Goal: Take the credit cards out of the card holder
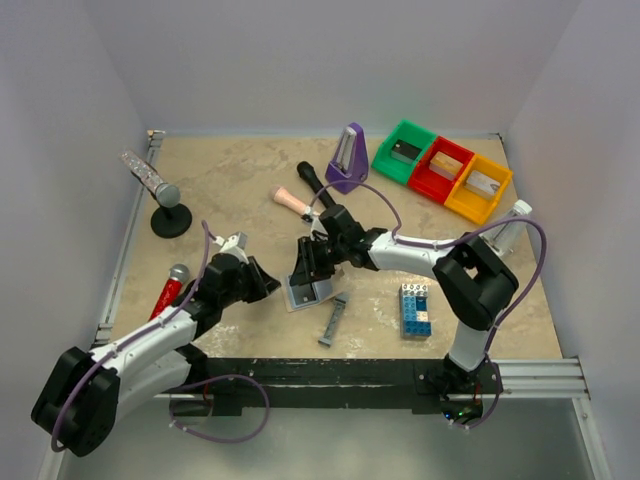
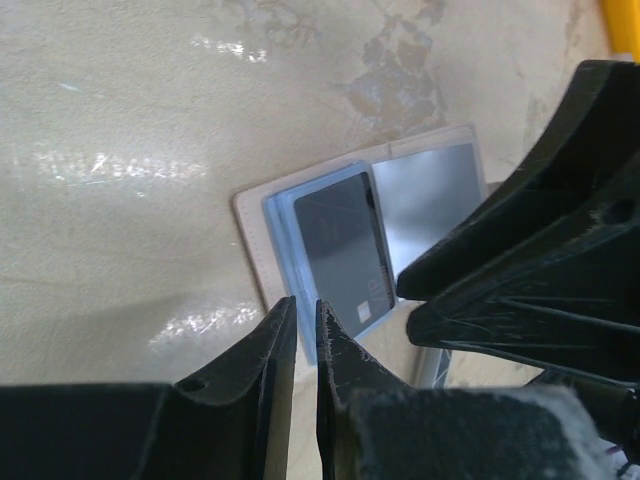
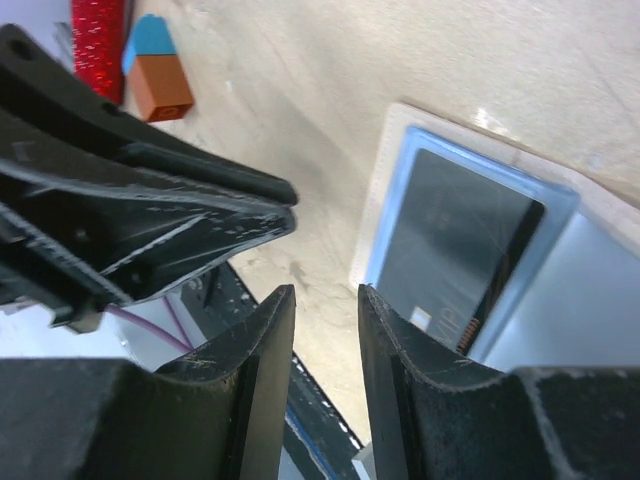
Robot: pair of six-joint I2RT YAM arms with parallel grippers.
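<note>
The card holder (image 2: 340,250) lies open on the table: a dark card in a blue-edged sleeve on one half, a pale pocket on the other (image 3: 590,300). In the top view my left gripper (image 1: 268,285) is just left of it, and my right gripper (image 1: 306,262) hovers over it, partly hiding it. In both wrist views the fingertips of the viewing gripper sit at the holder's edge, slightly apart, with no card visible between them. The dark card (image 3: 455,250) is still in the holder.
A grey tool (image 1: 334,318) lies just below the holder, a blue block (image 1: 415,312) to the right, a red microphone (image 1: 170,290) to the left. Coloured bins (image 1: 432,175), a purple stand and two brush-like items occupy the back.
</note>
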